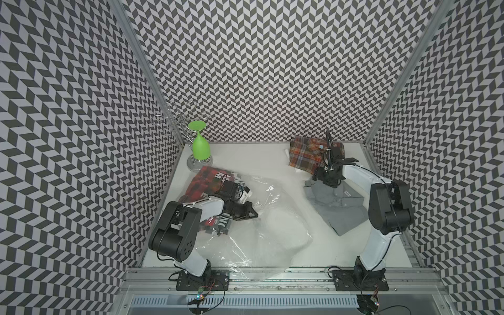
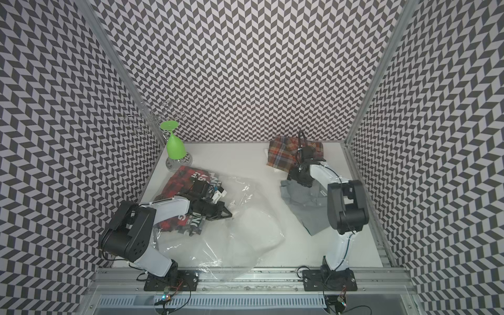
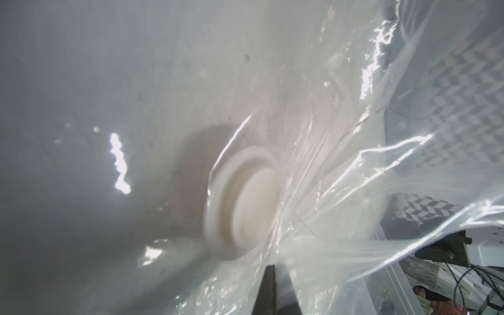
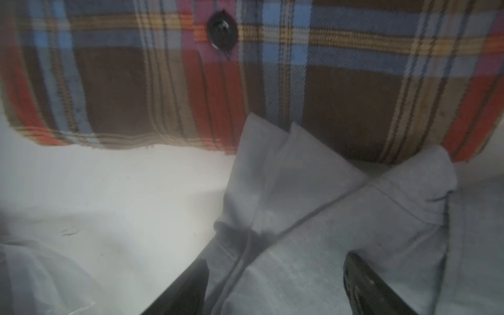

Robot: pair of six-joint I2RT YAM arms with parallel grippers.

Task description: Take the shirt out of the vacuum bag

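Observation:
The clear vacuum bag [image 1: 281, 223] lies spread over the left and middle of the table. My left gripper [image 1: 254, 212] is shut at the bag; in the left wrist view its film [image 3: 309, 210] bunches up at the fingertips, near a round white valve [image 3: 254, 202]. A folded grey shirt [image 1: 338, 207] lies outside the bag, to its right. Over the shirt's far end, my right gripper stands open. Its two fingers straddle grey cloth [image 4: 299, 252] without closing on it. A red checked garment [image 1: 207, 180] lies beneath the left arm, and bag film appears to overlap it.
A folded plaid shirt [image 4: 341, 94] lies just behind the grey one. At the back left, an upside-down green goblet [image 1: 200, 148] hangs on a metal rack [image 1: 195, 163]. Between goblet and plaid shirt, the back of the table [image 1: 252, 157] is bare.

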